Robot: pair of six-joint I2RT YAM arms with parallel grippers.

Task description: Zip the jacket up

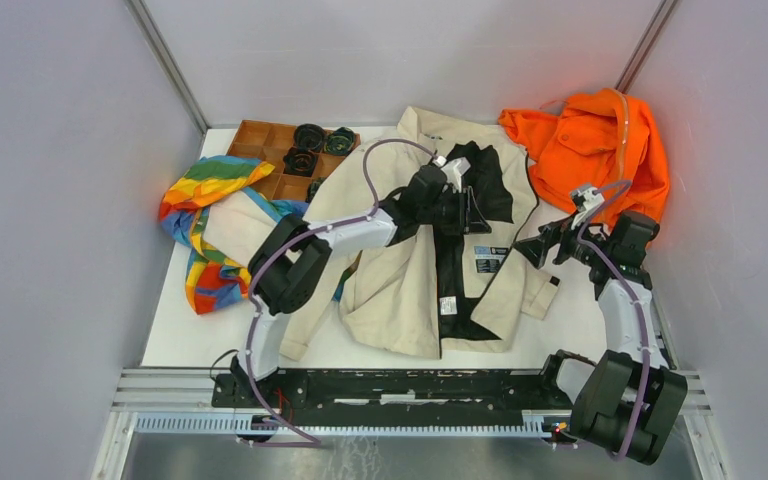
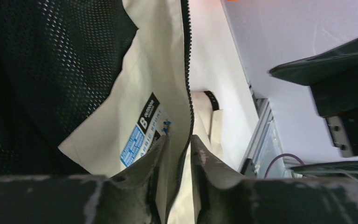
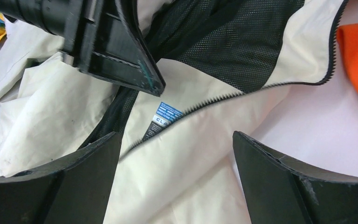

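The cream jacket (image 1: pixel 390 300) lies spread with its front apart, dark mesh lining (image 1: pixel 487 175) exposed. Its right front edge carries black zipper teeth (image 3: pixel 214 100) and curves outward, uncovering a blue-and-black label (image 2: pixel 142 130). My left gripper (image 1: pixel 480 228) hovers over the lining. Its fingers (image 2: pixel 200 163) stand a little apart; the zipper edge crosses the gap in the left wrist view, but in the right wrist view the fingers look clear of the cloth. Open beside that edge is my right gripper, holding nothing. I cannot make out a zipper slider.
An orange garment (image 1: pixel 600 150) is heaped at the back right. At the left lie a rainbow-coloured cloth (image 1: pixel 215 275) and a wooden compartment box (image 1: pixel 265 135) with dark round items. White table shows right of the jacket.
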